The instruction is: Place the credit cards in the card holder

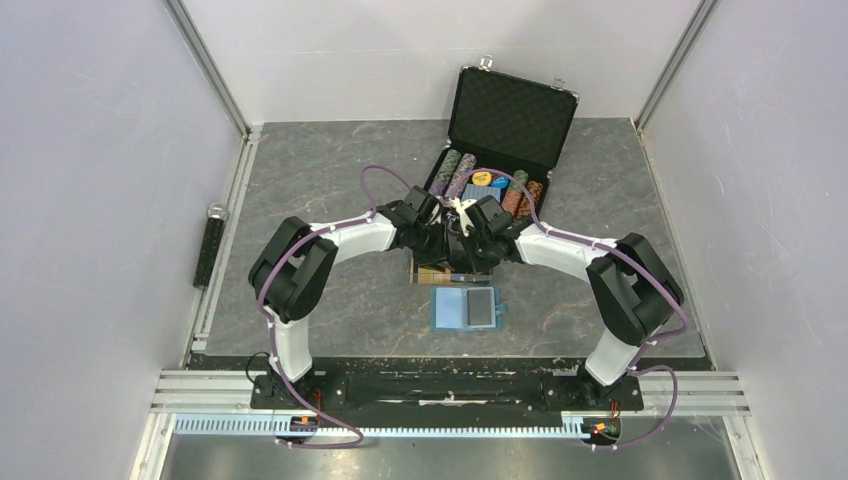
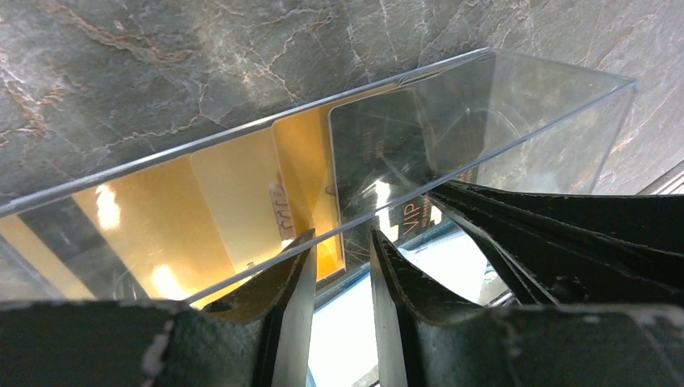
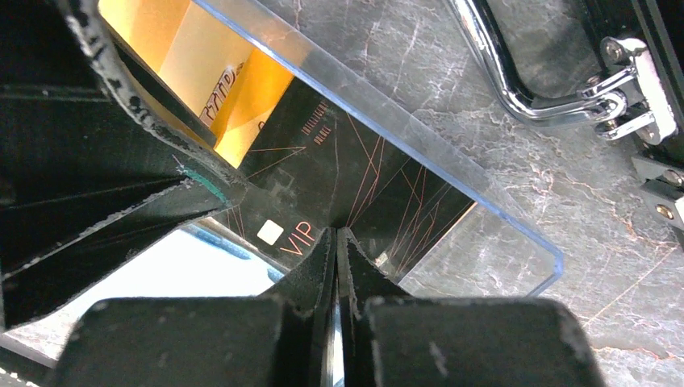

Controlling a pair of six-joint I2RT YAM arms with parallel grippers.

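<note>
A long clear box (image 1: 422, 278) holds the credit cards and lies just behind the open light-blue card holder (image 1: 448, 309). Inside, gold cards (image 2: 157, 218) overlap toward the left, and a black VIP card (image 3: 323, 161) lies at the right. My left gripper is part open at the box's front wall, bare space between its fingers. My right gripper is shut with its tips over the VIP card's face. Nothing shows between those tips, and whether they touch the card I cannot tell. From above, both arms partly cover the box.
Behind the box stands an open black case (image 1: 512, 115) with rows of poker chips (image 1: 447, 165). Its metal handle (image 3: 524, 105) reaches close to the box's rear wall. The two grippers are very close together. Table (image 1: 330, 165) is free at both sides.
</note>
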